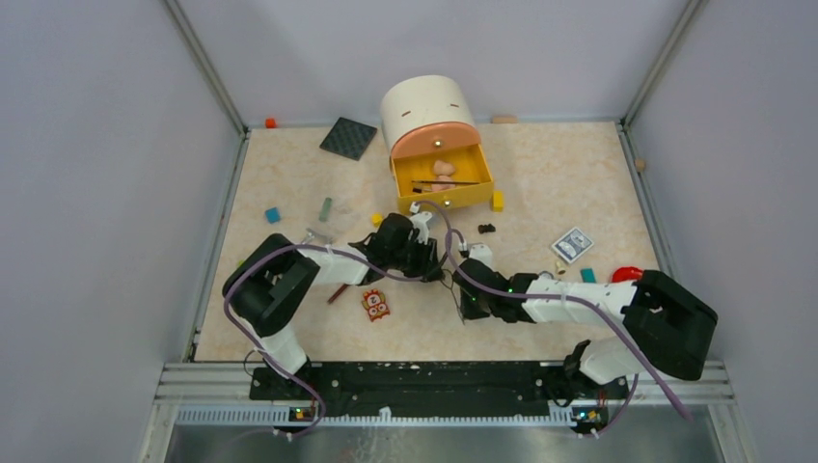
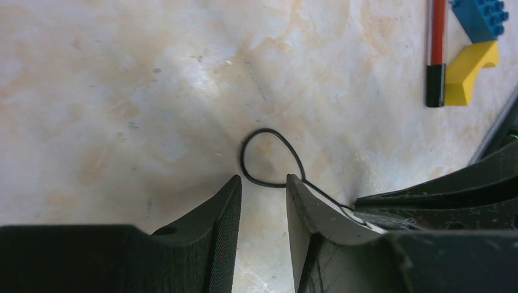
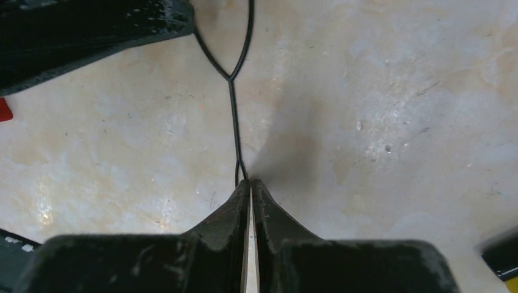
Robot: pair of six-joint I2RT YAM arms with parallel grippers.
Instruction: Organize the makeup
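A thin black cord point(image 2: 292, 151) with a loop at one end lies on the table between my two grippers. In the left wrist view, my left gripper is part open, its fingertips straddling the loop's lower edge with a clear gap between them. My right gripper has its fingertips almost together over the cord's doubled strand; whether they pinch it is hard to tell. In the top view, the cream vanity box point(image 1: 427, 109) has its yellow drawer point(image 1: 470, 196) pulled out. A brush point(image 1: 453, 182) and a pinkish sponge point(image 1: 444, 168) lie inside.
Above my left arm are a blue block point(image 1: 272, 215) and a green piece point(image 1: 326, 208). An orange owl-like piece point(image 1: 375, 305) and a dark red stick point(image 1: 338, 293) lie below it. Towards the right are a framed card point(image 1: 573, 245) and a red item point(image 1: 627, 274).
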